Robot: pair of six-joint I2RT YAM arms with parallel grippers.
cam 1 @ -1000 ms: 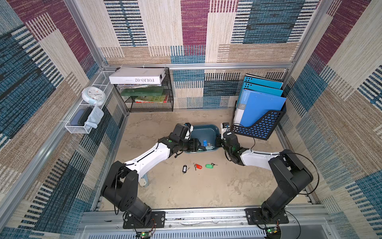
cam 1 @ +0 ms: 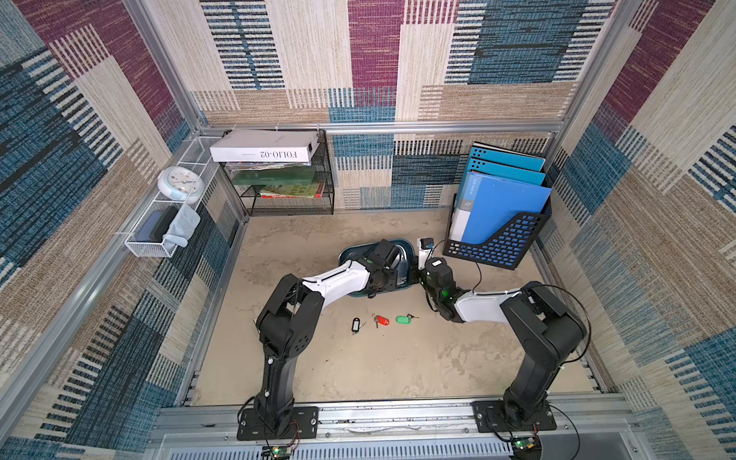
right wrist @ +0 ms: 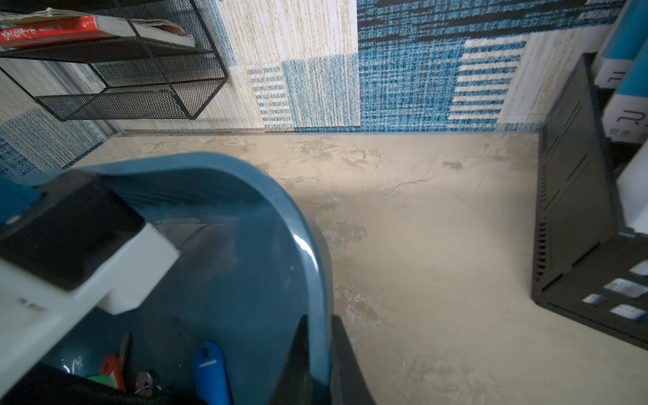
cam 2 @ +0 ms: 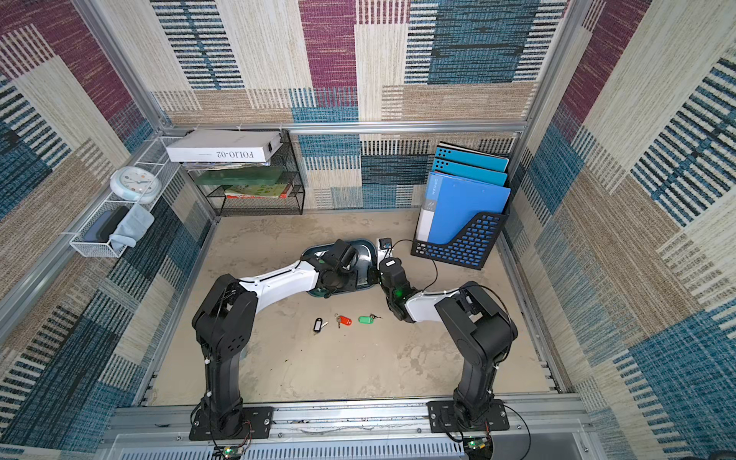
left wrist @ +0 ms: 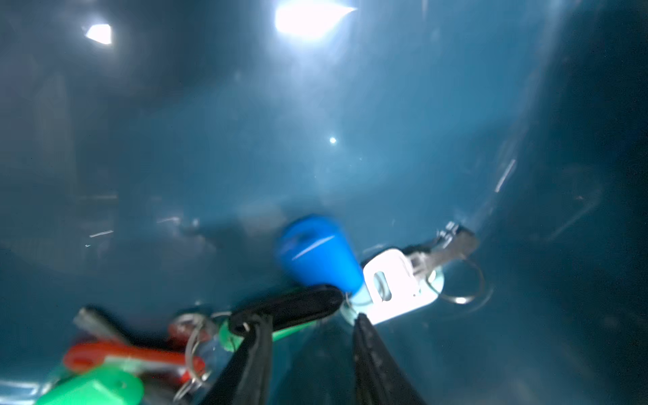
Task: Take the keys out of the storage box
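Observation:
In the right wrist view my right gripper is shut on the right rim of the dark blue storage box (right wrist: pixel 307 246). My left gripper reaches down inside the box, fingers apart with nothing clearly held between them. Just beyond its tips lie a blue key tag (left wrist: pixel 324 253), a black tag (left wrist: pixel 297 307) and a white tag (left wrist: pixel 398 287) with a key. To the left are a red tag (left wrist: pixel 128 354) and a green tag (left wrist: pixel 101 388). On the table in front of the box rest a black tag (cam 1: pixel 355 325), a red tag (cam 1: pixel 381 319) and a green tag (cam 1: pixel 403 319).
A black file holder (cam 1: pixel 498 237) with blue folders stands right of the box. A wire shelf (cam 1: pixel 326 184) is at the back left. The front of the table is largely bare.
The left arm has moved right and deeper over the box, covering the keys from above. The box and the right gripper on its rim have shifted slightly left.

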